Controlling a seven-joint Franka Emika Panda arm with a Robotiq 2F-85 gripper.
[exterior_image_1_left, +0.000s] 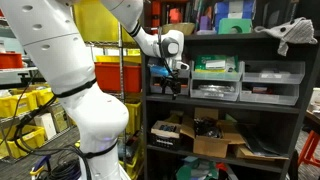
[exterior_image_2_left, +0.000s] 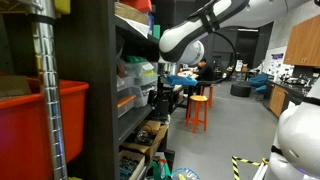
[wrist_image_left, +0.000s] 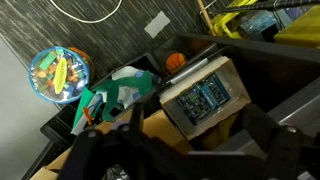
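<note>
My gripper points downward, its dark fingers spread wide at the lower part of the wrist view. I see nothing held between them. Below and beyond them, a cardboard box contains dark items that look like circuit boards. In exterior view 1 the gripper hangs in front of the dark shelving, roughly level with the clear bins and above the cardboard boxes. Exterior view 2 shows the arm beside the shelf; its fingertips are too small and dark there to judge.
Clear plastic bins line the middle shelf, with open cardboard boxes lower down. A round bowl of colourful items rests on the floor beside green items. Yellow bins stand left. Open floor lies right in exterior view 2.
</note>
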